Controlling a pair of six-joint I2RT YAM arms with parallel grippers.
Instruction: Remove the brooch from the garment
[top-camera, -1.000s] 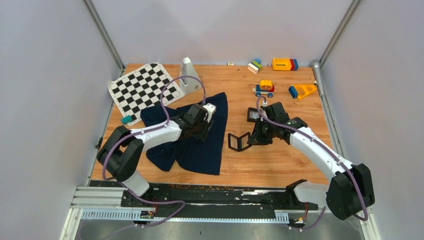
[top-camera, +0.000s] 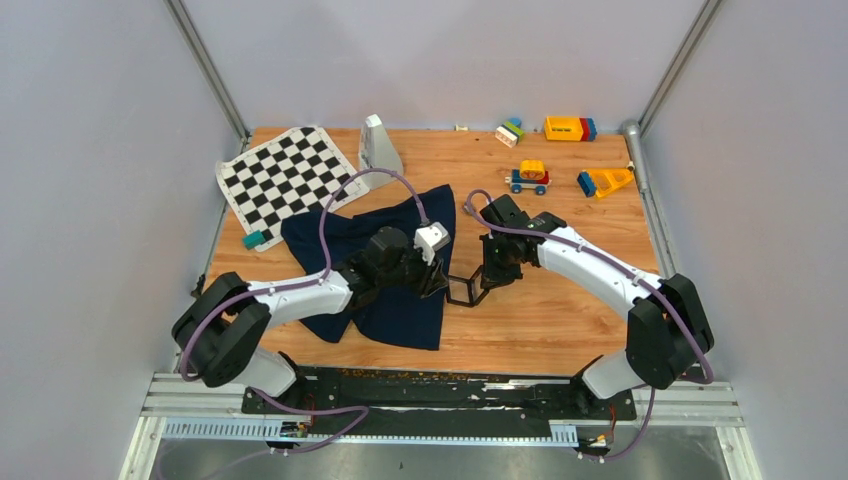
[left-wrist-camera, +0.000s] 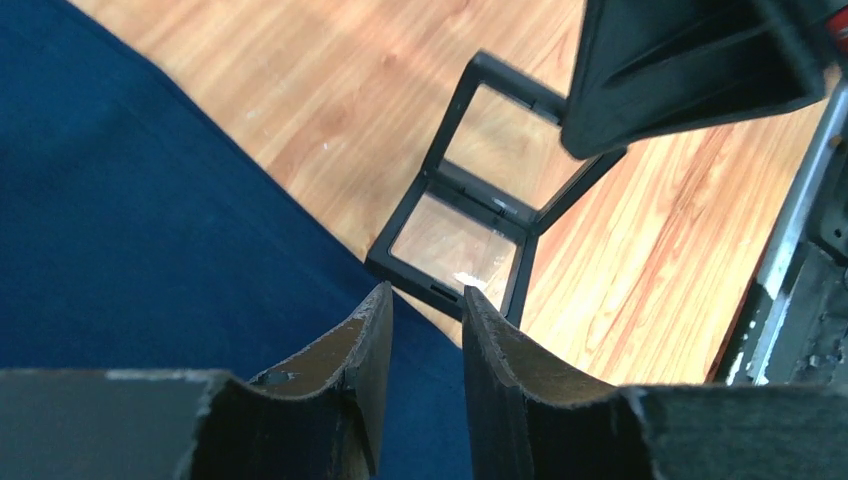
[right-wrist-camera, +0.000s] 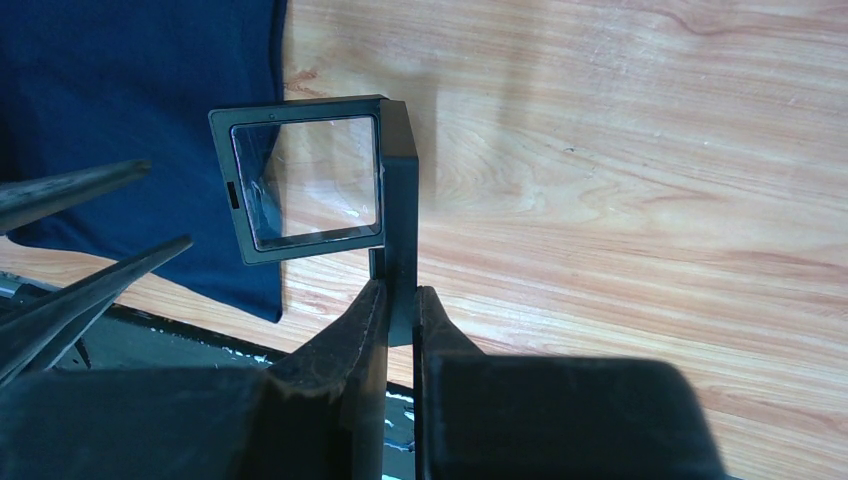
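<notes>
The navy garment (top-camera: 395, 325) lies spread on the table, partly beneath my left arm. No brooch can be made out in any view. A hinged black case with clear panes (right-wrist-camera: 300, 250) stands partly unfolded over the garment's right edge. My right gripper is shut on one half of this case. Facing the other half, my left gripper has its fingers apart, with a visible gap between them. In the right wrist view, the left fingertips (right-wrist-camera: 178, 246) end just short of the case's free edge.
A checkered board (top-camera: 290, 180) and a grey-white stand (top-camera: 378, 150) are at the back left. Toy vehicles and blocks, including a yellow one (top-camera: 563, 128), sit at the back right. Bare wood (top-camera: 560, 320) lies right of the case.
My left gripper has moved right and toward the front, close to the case. The right gripper has carried the case left to the garment's edge. The right arm now covers a small dark case.
</notes>
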